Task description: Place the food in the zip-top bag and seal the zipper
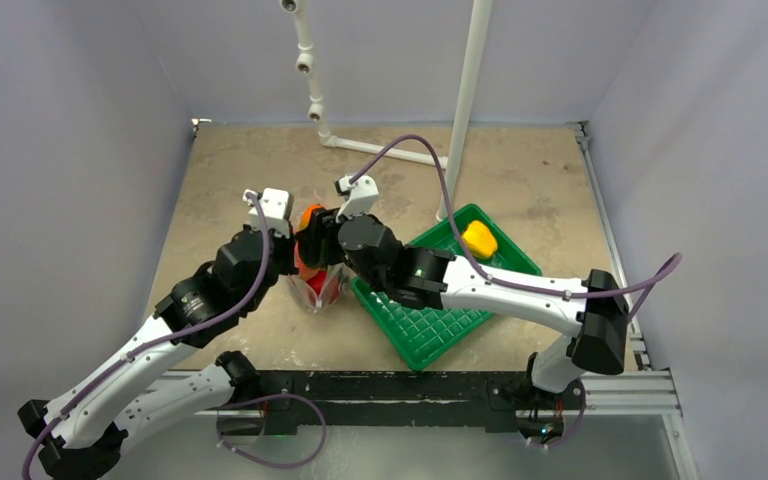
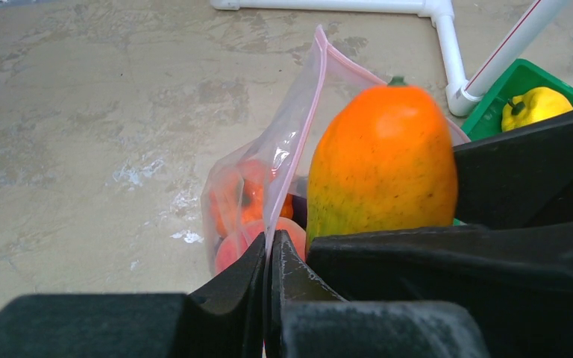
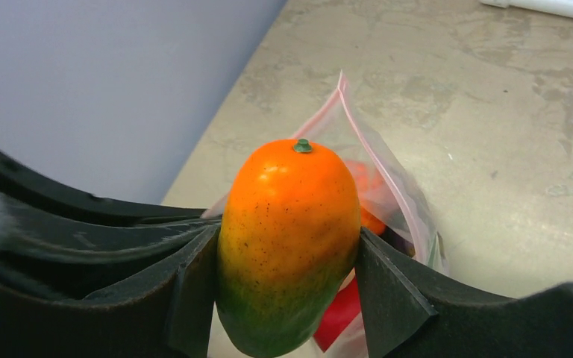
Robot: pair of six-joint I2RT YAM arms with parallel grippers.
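My right gripper is shut on an orange-and-green mango point(image 3: 291, 201), one finger on each side of it. In the left wrist view the mango point(image 2: 384, 160) is at the mouth of the clear zip top bag point(image 2: 298, 134), which has a pink rim. My left gripper is shut on the bag's rim, pinching its near edge. Inside the bag are an orange pumpkin-like piece point(image 2: 246, 198), a peach point(image 2: 231, 246) and a red item point(image 3: 339, 313). From above, both grippers meet over the bag and hide much of it.
A green tray point(image 1: 425, 340) stands right of the bag, holding a yellow pepper point(image 1: 479, 240). White pipes point(image 1: 465, 100) rise behind the tray. Bare table lies left of and behind the bag. The two arms are very close together.
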